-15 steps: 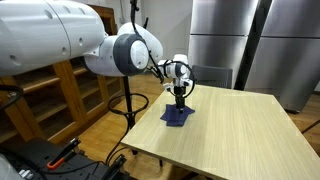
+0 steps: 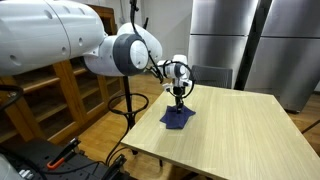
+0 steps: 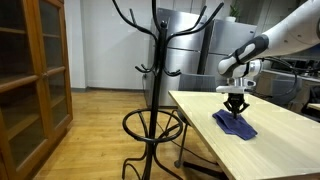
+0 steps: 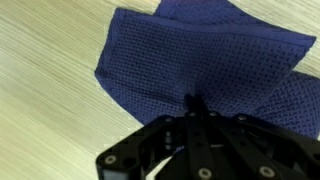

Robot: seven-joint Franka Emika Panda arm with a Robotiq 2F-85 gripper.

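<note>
A dark blue, waffle-textured cloth [image 2: 175, 119] lies rumpled and partly folded over itself on the light wooden table. In the wrist view the cloth [image 4: 200, 60] fills most of the picture, with a folded flap across its upper part. My gripper points down at the middle of the cloth, fingers together. Its tips are at or very near the fabric; whether a thin fold is pinched between them does not show. The second exterior view has the gripper low over the cloth [image 3: 232, 125] as well.
Bare table [image 2: 235, 125] stretches to the right of the cloth. A black coat stand [image 3: 155, 90] rises close to the table's side. A dark chair [image 2: 212, 77] stands behind the table, and wooden cabinets [image 2: 45, 95] line the left.
Very little differs over the last second. The arm and the gripper stay at about the same spot over the cloth, with at most a slight shift.
</note>
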